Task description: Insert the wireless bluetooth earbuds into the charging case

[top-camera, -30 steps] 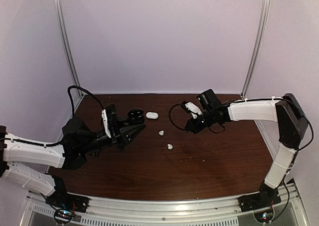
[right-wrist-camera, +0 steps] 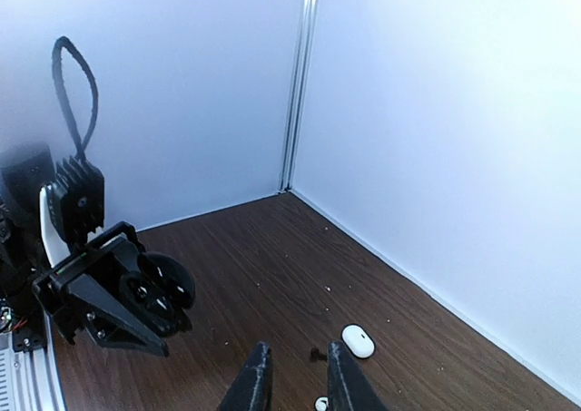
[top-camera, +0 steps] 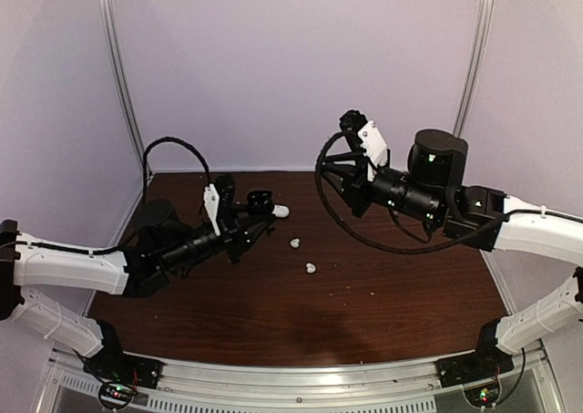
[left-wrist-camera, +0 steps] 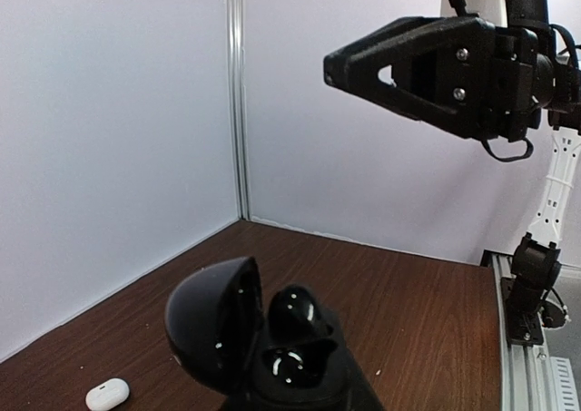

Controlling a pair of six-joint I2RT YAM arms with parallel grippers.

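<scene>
My left gripper (top-camera: 264, 221) is shut on a glossy black charging case (left-wrist-camera: 213, 325) with its lid raised, held above the table's left half. Inside it, one side bulges like a black earbud (left-wrist-camera: 295, 311), while the other looks like a hollow; reflections make this uncertain. To the right and high above the table, my right gripper (top-camera: 339, 174) stands open; its fingers (right-wrist-camera: 257, 375) are apart with nothing visible between them. A small dark thing (right-wrist-camera: 317, 355) lies on the table near a white case, and I cannot tell what it is.
The closed white case (top-camera: 281, 211) sits behind the left gripper's tips. Two small white earbuds, one nearer the back (top-camera: 295, 242) and one nearer the front (top-camera: 311, 268), rest mid-table. The wooden table (top-camera: 401, 313) is mostly clear at front and right.
My right gripper has risen from low over the table. My left gripper has shifted slightly right and back with the black case, partly covering the white case. The white earbuds have not moved.
</scene>
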